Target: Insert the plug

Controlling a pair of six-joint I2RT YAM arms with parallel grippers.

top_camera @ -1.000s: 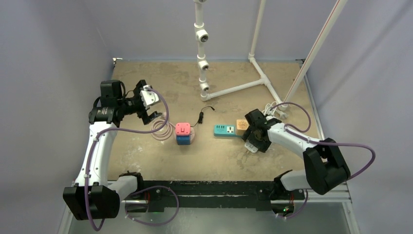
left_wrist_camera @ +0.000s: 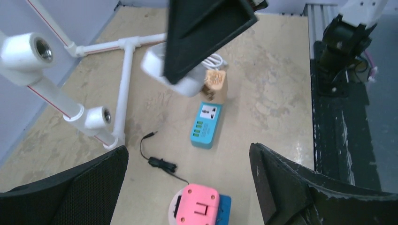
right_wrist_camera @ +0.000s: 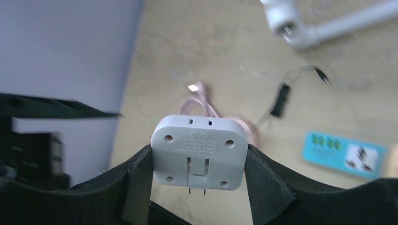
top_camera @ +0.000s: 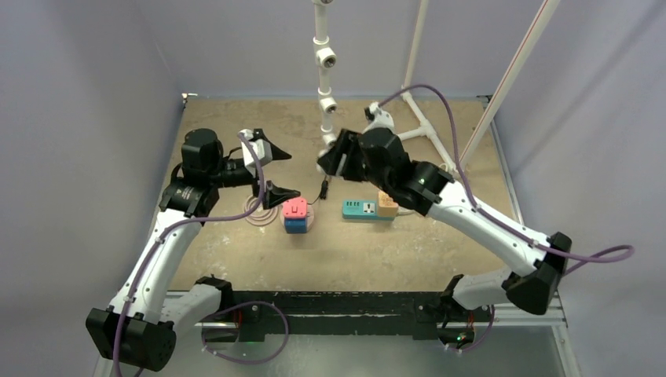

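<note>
My right gripper is shut on a white plug (right_wrist_camera: 197, 140) with pins and two slots, lifted above the middle of the board; in the top view it is blurred. My left gripper (top_camera: 280, 173) stands open, facing right, with empty fingers. Below lie a teal power strip (top_camera: 359, 207) with a tan cube (top_camera: 387, 204) at its right end, and a pink-topped block (top_camera: 295, 207) on a blue base (top_camera: 295, 225). In the left wrist view the held plug (left_wrist_camera: 176, 75) is blurred, partly behind the right gripper.
White pipes (left_wrist_camera: 124, 84) stand at the back, close to the right gripper. A pink coiled cable (top_camera: 257, 217), a black cable (top_camera: 323, 189) and white cables (left_wrist_camera: 213, 61) lie on the board (top_camera: 236, 259). The front of the board is clear.
My right gripper has risen from the board's right side and swung up and left with the white plug. My left arm has moved right, toward the middle.
</note>
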